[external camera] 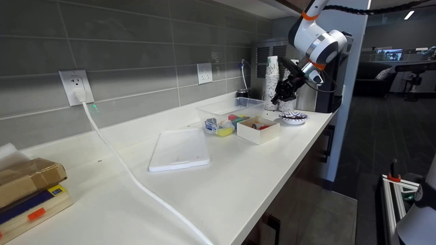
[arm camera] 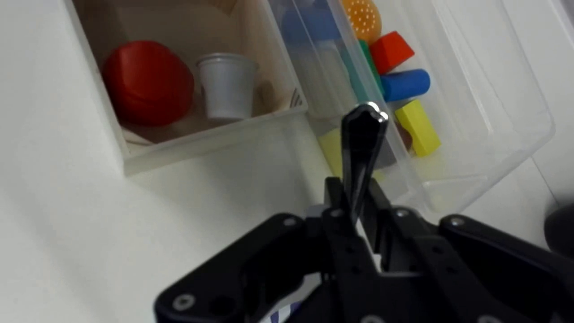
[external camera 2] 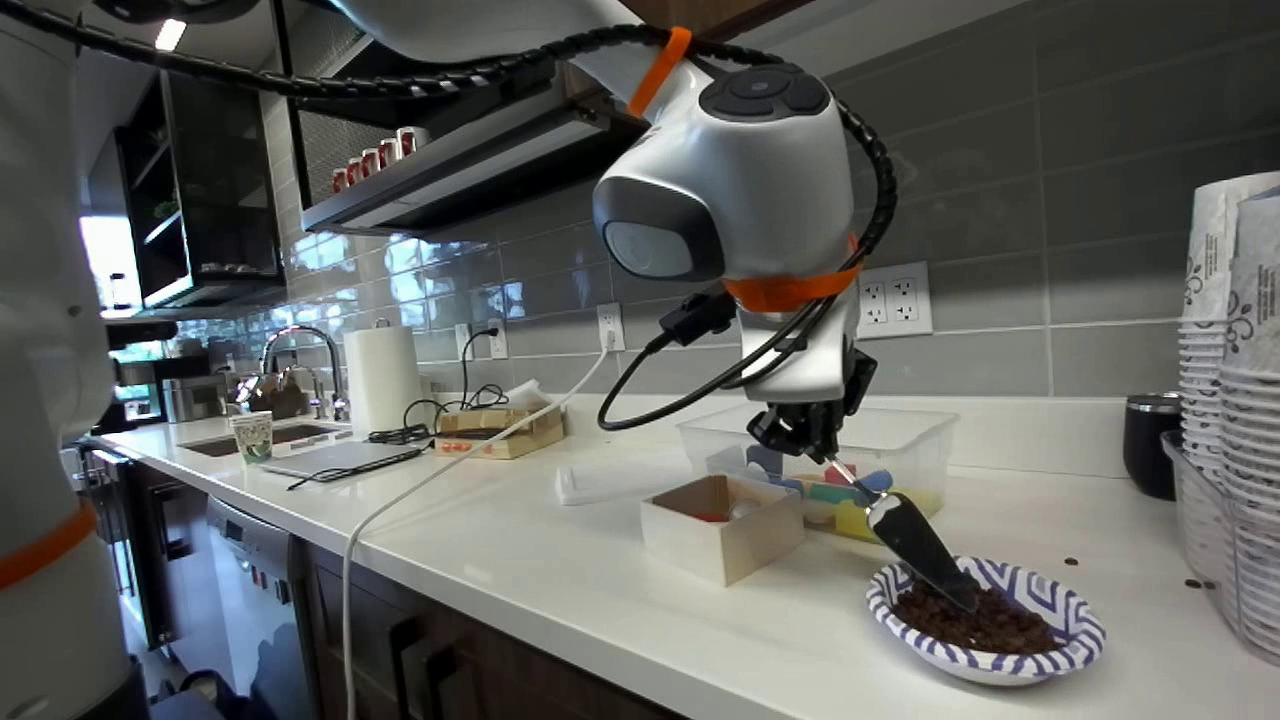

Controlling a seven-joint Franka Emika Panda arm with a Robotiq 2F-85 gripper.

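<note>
A metal-handled scoop with a dark, spade-shaped blade [external camera 2: 919, 542] is clamped in my gripper [external camera 2: 813, 432], which is shut on its handle. In the wrist view the shiny handle end [arm camera: 364, 140] pokes out between the fingers of my gripper. The blade slants down to the right, its tip at the dark brown crumbs [external camera 2: 986, 624]. Those crumbs lie in a white bowl with a blue pattern [external camera 2: 1068, 600]. Whether the blade holds any crumbs cannot be made out. Only a sliver of the bowl [arm camera: 285, 313] shows in the wrist view.
A white open box [external camera: 258, 136] with a red object [arm camera: 148, 83] and a small grey cup [arm camera: 227, 86] stands beside the bowl. Behind it is a clear bin [external camera: 245, 107] of coloured blocks. Stacked paper cups [external camera 2: 1224, 420] rise at the far end. A white lid [external camera: 180, 149] lies flat.
</note>
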